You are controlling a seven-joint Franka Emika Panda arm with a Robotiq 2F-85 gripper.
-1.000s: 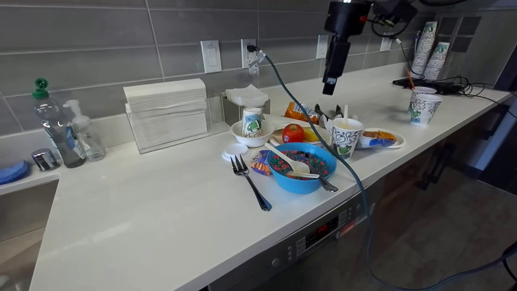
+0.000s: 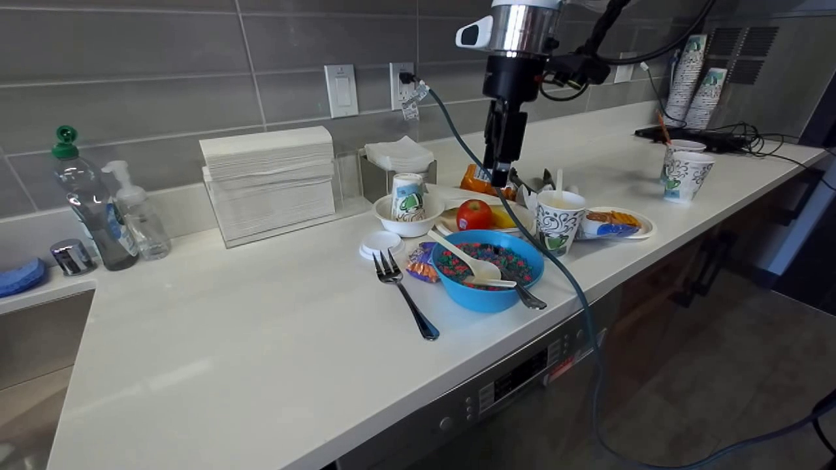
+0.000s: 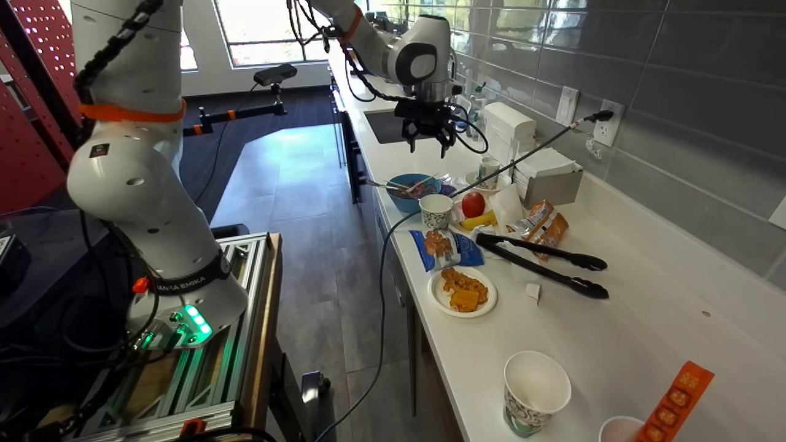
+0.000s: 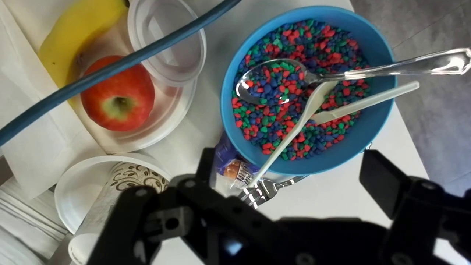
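Observation:
My gripper [image 3: 428,150] hangs over the counter, its fingers spread and nothing between them; it is clear of every object. In the wrist view a blue bowl [image 4: 383,112] full of red, green and blue bits lies just ahead of the fingertips. A metal spoon [image 4: 375,70], a white plastic spoon [image 4: 300,124] and a pale plastic handle [image 4: 375,101] rest in it. The metal fork [image 2: 409,300] lies beside the bowl, with a small purple snack bag [image 2: 423,262] near it. Behind the bowl sit a red apple [image 2: 474,215] and a yellow banana [image 4: 73,37].
A dark cable [image 2: 576,283] runs across the counter past the bowl. Close by stand a patterned cup [image 2: 558,227] and a white bowl [image 2: 401,223] holding a cup. Black tongs [image 3: 549,265] lie farther along. The counter left of the fork is bare.
In exterior view 1 my gripper has shifted left and down and now points more nearly straight down. The objects on the counter have not moved.

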